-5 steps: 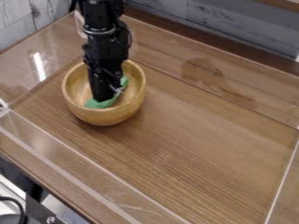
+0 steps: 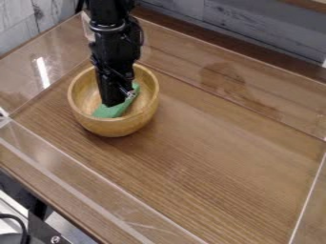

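Note:
My gripper (image 2: 117, 88), black, hangs down into a round yellow wooden bowl (image 2: 136, 121) at the left of the camera view. A green object (image 2: 110, 110) lies in the bowl under the gripper, partly hidden by it. The fingertips are dark and small, so I cannot see clearly whether anything is between them; the fingers look shut.
The wooden table (image 2: 216, 172) is clear to the right and in front of the bowl. A white item behind the arm at the top left is mostly hidden. The table's left edge, with cables beyond it, is at the lower left.
The gripper has shifted very slightly within the bowl. The bowl and green object look essentially unmoved.

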